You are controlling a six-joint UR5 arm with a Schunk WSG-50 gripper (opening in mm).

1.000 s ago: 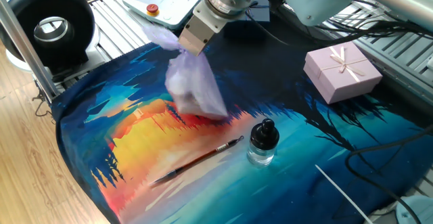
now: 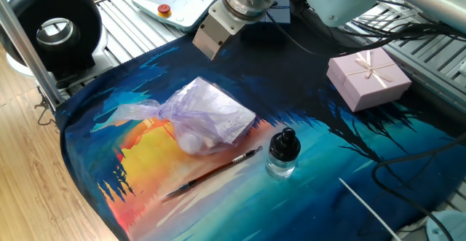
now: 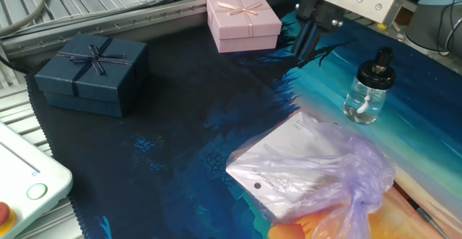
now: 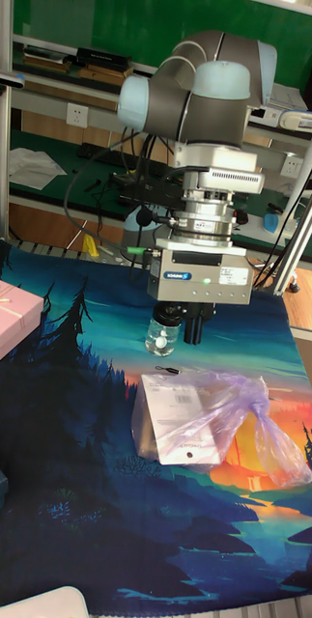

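A translucent purple plastic bag with a white box inside [image 2: 211, 117] lies on the printed cloth, its knotted end [image 3: 359, 181] loose. My gripper [image 3: 306, 48] hangs above the cloth, apart from the bag, and nothing shows held in it. Its two dark fingers look close together in exterior view 2. Only the metal housing is plain in exterior view 1, so I cannot tell how wide the fingers stand. In exterior view 3 the gripper [image 4: 192, 335] shows beyond the bag [image 4: 203, 422], overlapping the view near the bottle.
A clear bottle with a black cap [image 2: 283, 153] stands near a brown pen [image 2: 211, 174]. The pink box [image 2: 369, 78] and dark blue box [image 3: 94, 75] sit towards the cloth's edge. A tablet with a red button [image 2: 164, 10] lies outside it. Dark cloth between boxes and bag is clear.
A second ago the bag hung upright from my gripper by its top. It has since come free and dropped onto the cloth, its knotted end falling left. The arm has not visibly moved.
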